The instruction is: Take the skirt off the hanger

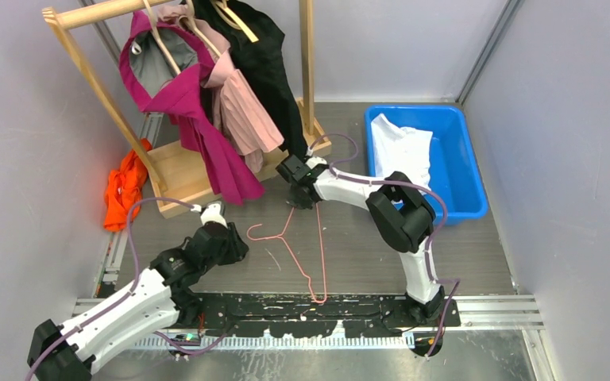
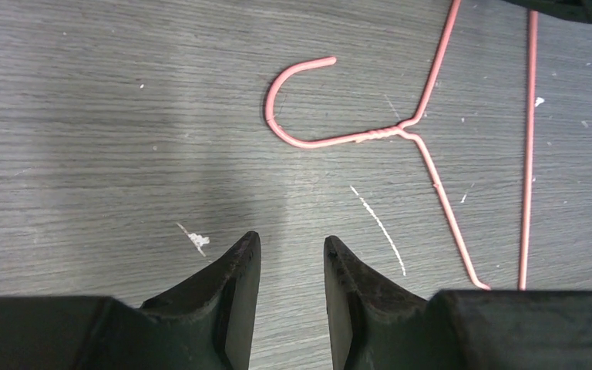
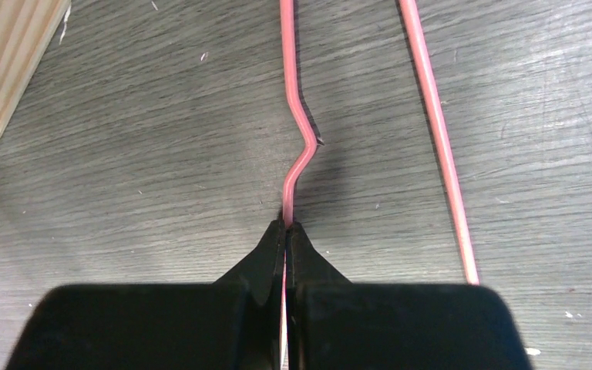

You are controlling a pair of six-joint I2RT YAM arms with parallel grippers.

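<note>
A pink wire hanger (image 1: 287,248) lies bare over the floor, no cloth on it, its hook turned toward the left arm. My right gripper is shut on one shoulder wire of the hanger (image 3: 301,166), close to its far end. In the left wrist view the hanger's hook (image 2: 271,100) shows up and ahead of my left gripper, whose fingers stand part open with only floor between them. From above, the left gripper (image 1: 241,248) is left of the hanger, apart from it. An orange cloth (image 1: 125,189), perhaps the skirt, is heaped beside the rack.
A wooden rack (image 1: 308,71) holds a magenta garment (image 1: 194,119), a pink garment (image 1: 246,111) and a black garment (image 1: 258,48). The blue bin (image 1: 470,171) at right has white cloth (image 1: 401,155) inside. Floor between hanger and bin's front is open.
</note>
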